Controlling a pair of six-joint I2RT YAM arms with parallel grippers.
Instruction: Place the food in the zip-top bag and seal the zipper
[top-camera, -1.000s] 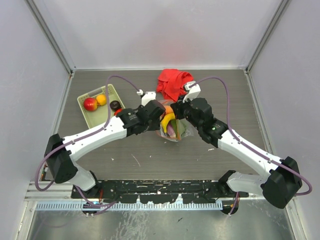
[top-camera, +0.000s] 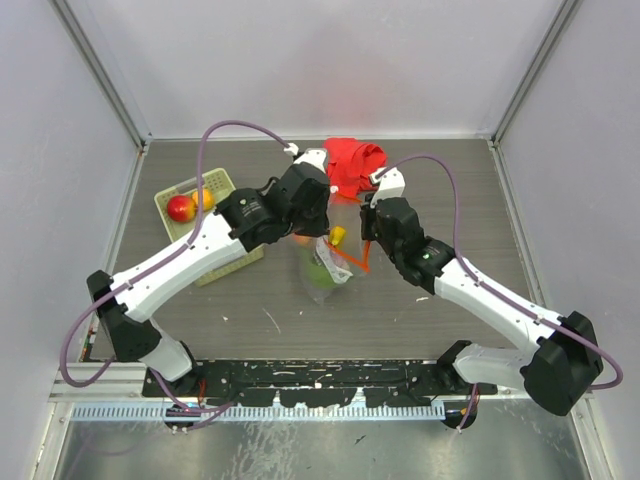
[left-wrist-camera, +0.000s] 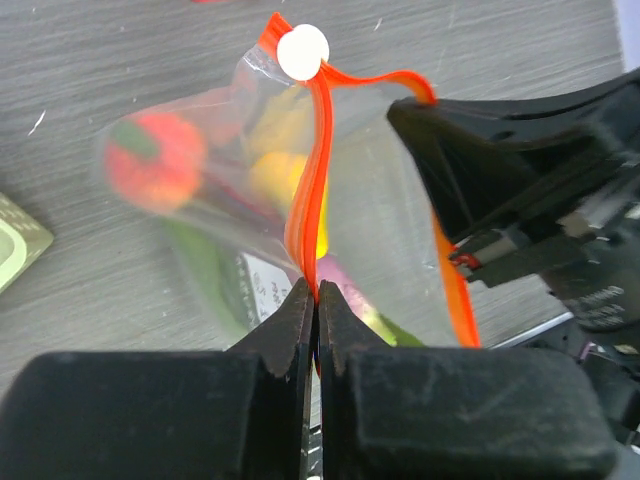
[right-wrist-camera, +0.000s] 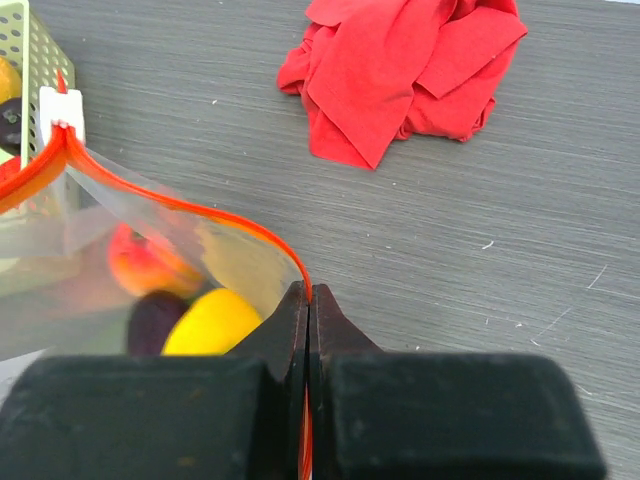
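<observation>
The clear zip bag (top-camera: 325, 270) with orange zipper holds food, including a yellow piece (right-wrist-camera: 210, 320), a red-orange fruit (left-wrist-camera: 160, 165) and a dark one (right-wrist-camera: 152, 322). A white zipper slider (left-wrist-camera: 302, 52) sits at a corner of the zipper. My left gripper is shut on the zipper strip, which runs down between its fingers. My right gripper is shut on the bag's zipper edge at the other side. From above, both grippers hover close together over the middle of the table.
A pale green basket (top-camera: 228, 268) with fruit stands at the left, partly behind my left arm. A crumpled red cloth (right-wrist-camera: 405, 70) lies at the back. The table right of the bag is bare.
My left gripper has moved up and toward the back, and the bag with it has shifted, its contents now more covered by the bag and arm. My right gripper has moved only slightly.
</observation>
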